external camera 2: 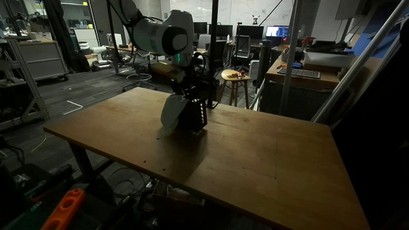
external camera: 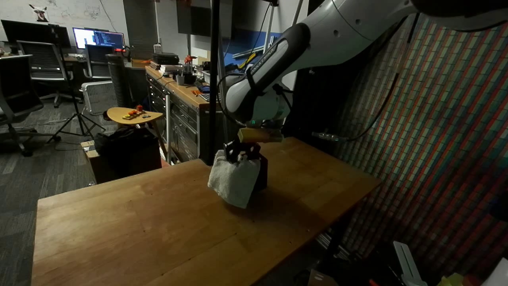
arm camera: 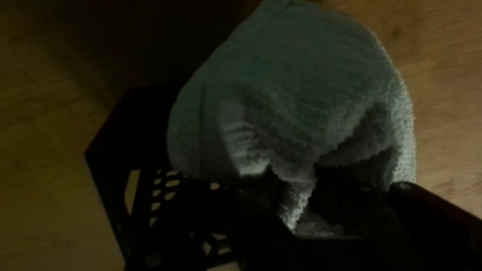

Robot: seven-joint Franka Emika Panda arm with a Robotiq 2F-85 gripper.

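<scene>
A pale towel point(external camera: 234, 182) is draped over one side of a black basket point(external camera 2: 193, 115) and hangs down its outside. My gripper point(external camera: 243, 151) is low at the basket's top, shut on a bunched fold of the towel. In the wrist view the towel point(arm camera: 289, 104) spreads from between my dark fingers, and the holes of the basket point(arm camera: 135, 180) show to the left. How much cloth lies inside the basket is hidden by the gripper and the dim light.
Bare wooden tabletop point(external camera: 143, 224) surrounds the basket on all sides. A black upright pole point(external camera 2: 213, 53) rises at the table's far edge, close to the basket. Past the table stand a small stool point(external camera 2: 235, 75) and a workbench point(external camera 2: 303, 78).
</scene>
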